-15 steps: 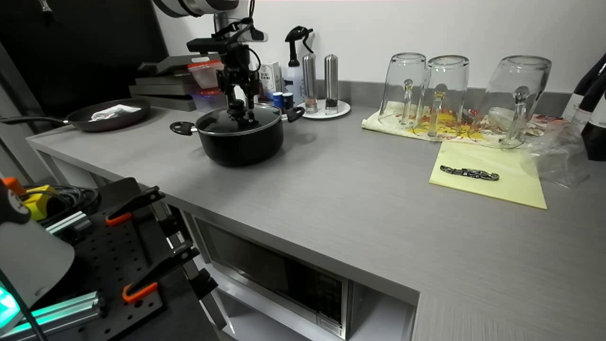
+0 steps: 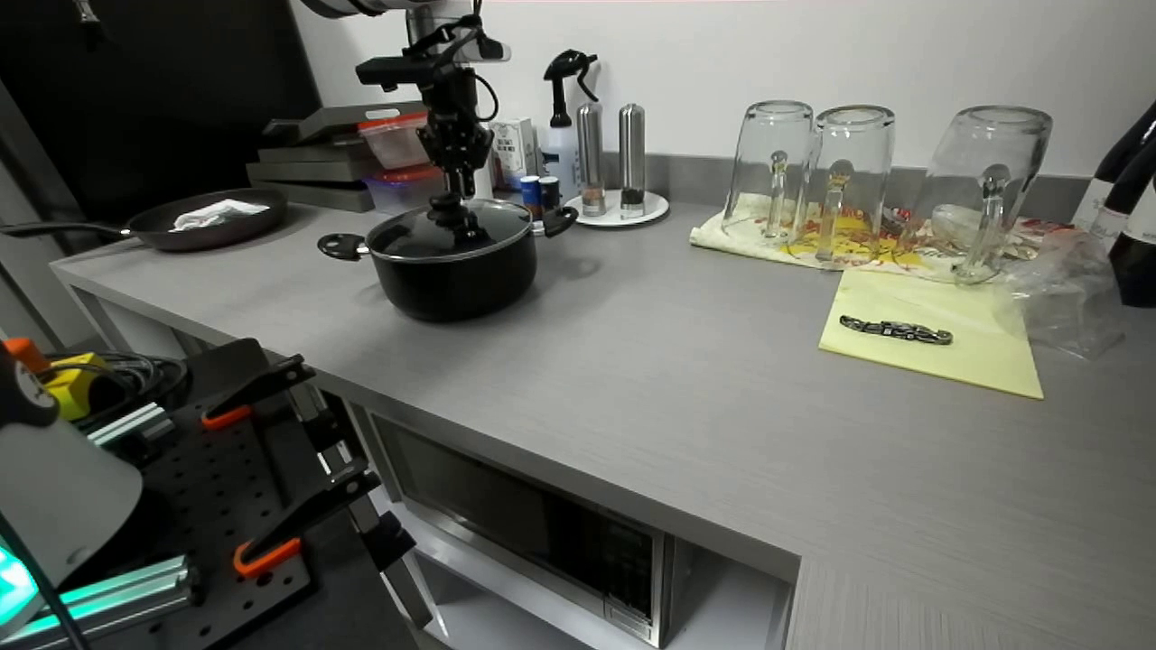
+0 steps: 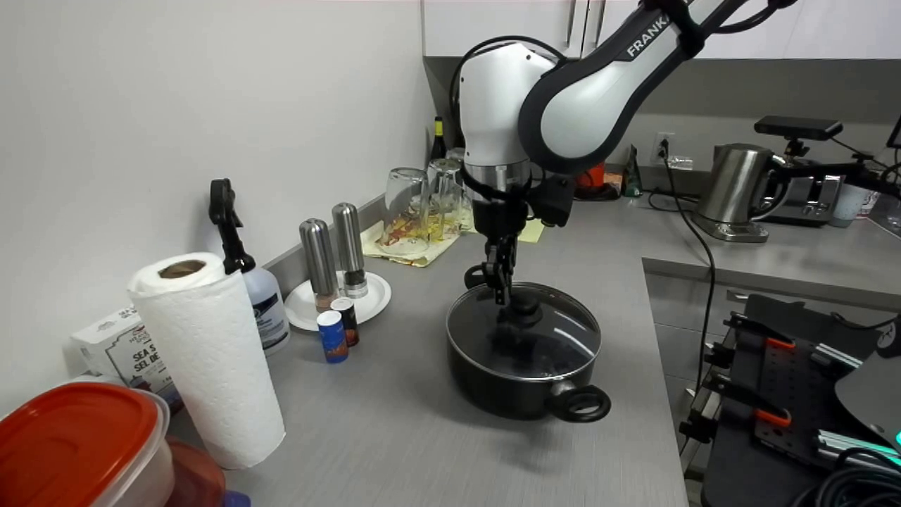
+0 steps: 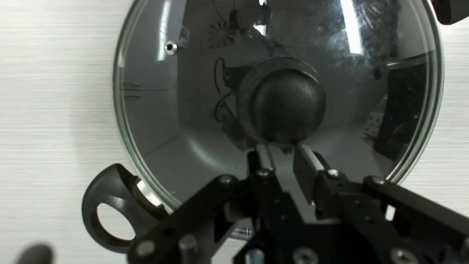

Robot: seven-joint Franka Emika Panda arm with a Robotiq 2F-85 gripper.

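A black two-handled pot [image 2: 455, 283] stands on the grey counter, covered by a glass lid [image 3: 549, 342] with a round black knob [image 4: 288, 105]. In the wrist view my gripper is over the lid, its fingertips just at the knob's near edge. A narrow gap shows between the fingers, partly open, and the knob lies beyond their tips rather than between them. From the second exterior view, the gripper [image 3: 502, 296] hangs upright beside the knob. Whether a finger touches it cannot be told.
Pepper and salt mills on a white plate [image 2: 656, 209] and small shakers [image 3: 333, 335] stand near the wall. Glass mugs [image 2: 856, 184] rest on a cloth farther right. A frying pan [image 2: 222, 222] lies left. The counter's middle is clear.
My fingers were spread wider and lower, around the knob; now they are closer together and a little higher. The pot has shifted slightly left and toward the counter's front.
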